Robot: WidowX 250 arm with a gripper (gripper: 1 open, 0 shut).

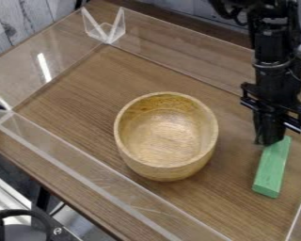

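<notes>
A black robot arm reaches down from the top right, its gripper (269, 135) low at the upper end of a flat green rectangular object (271, 174) on the wooden table. The gripper looks shut; whether anything is between its fingertips is too small to tell. A large round tan bowl (166, 132) stands to the left of the gripper, apart from it.
The wooden table (78, 75) is largely bare on the left and at the back. A small clear wire or plastic piece (105, 28) sits at the back left. Dark hardware (15, 226) shows at the lower left corner.
</notes>
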